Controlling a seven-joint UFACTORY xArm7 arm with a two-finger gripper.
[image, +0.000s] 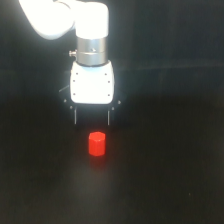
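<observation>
A small red block (97, 144) rests on the dark surface just below the middle of the camera view. My gripper (92, 117), white with two thin fingers pointing down, hangs above and slightly behind the block in the picture. Its fingers stand well apart, and nothing shows between them. A gap separates the fingertips from the block's top, so the two do not touch.
The dark surface (165, 165) is bare around the block, with free room on every side. A dark backdrop (170, 40) fills the rear, and no other objects are visible.
</observation>
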